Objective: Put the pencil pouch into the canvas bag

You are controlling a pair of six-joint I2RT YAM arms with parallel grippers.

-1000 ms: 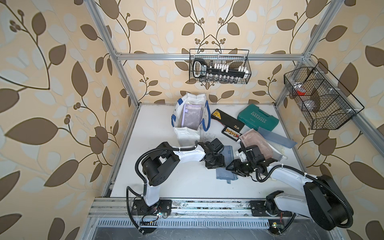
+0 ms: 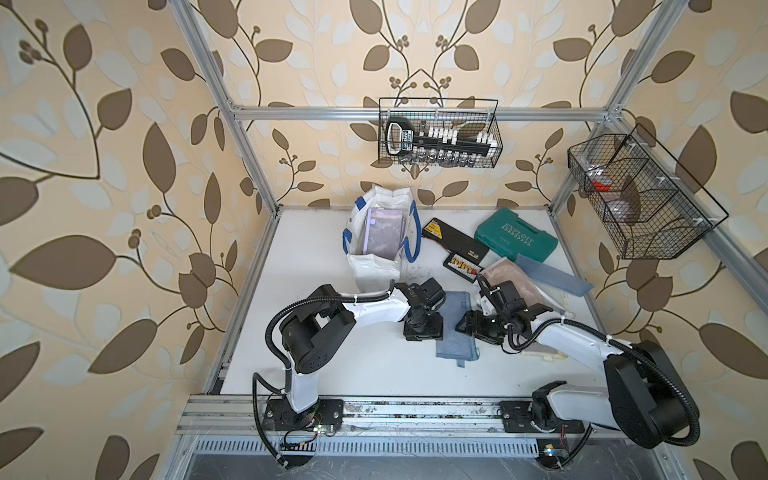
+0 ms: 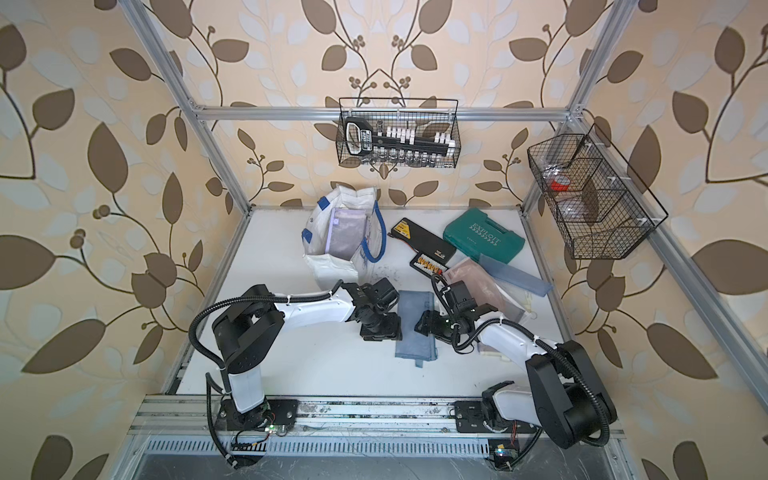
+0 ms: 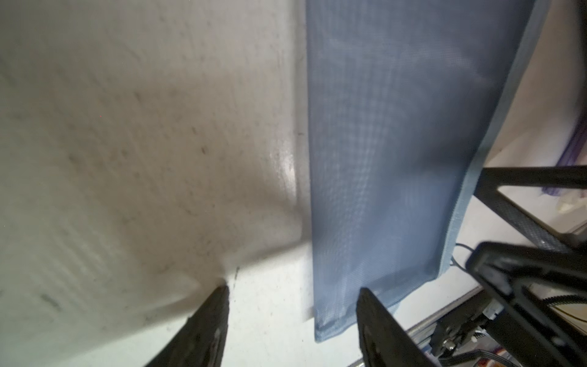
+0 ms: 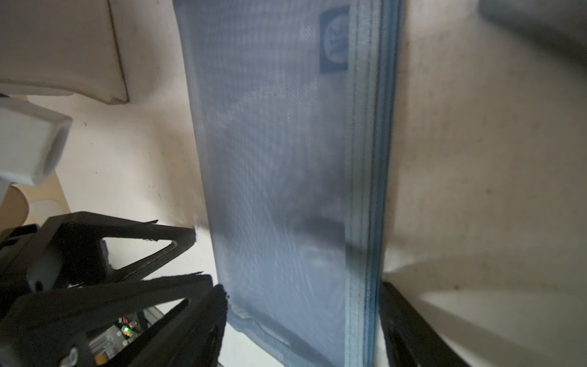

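Note:
The blue-grey mesh pencil pouch [image 2: 456, 342] lies flat on the table between my two arms. My left gripper is part open over its long plain edge, one finger [image 4: 382, 330] above the mesh and the other over bare table. Along the opposite side, in the right wrist view, my right gripper is spread open across the pouch [image 5: 275, 159], one finger [image 5: 403, 324] by the zipper edge. Neither gripper visibly holds it. The white canvas bag [image 2: 372, 270] with blue handles stands behind the left arm, a lilac pouch [image 2: 385, 228] inside it.
A pink pouch [image 2: 512, 280] lies partly under the right arm, beside a blue-grey flat case [image 2: 553, 276]. Farther back are a green case [image 2: 516, 234], a black box [image 2: 453, 241] and a small battery pack [image 2: 461, 267]. The table's front left is clear.
Over the last second the pouch has shifted slightly right. My left gripper has drawn back a little to the left; the right arm has shifted slightly.

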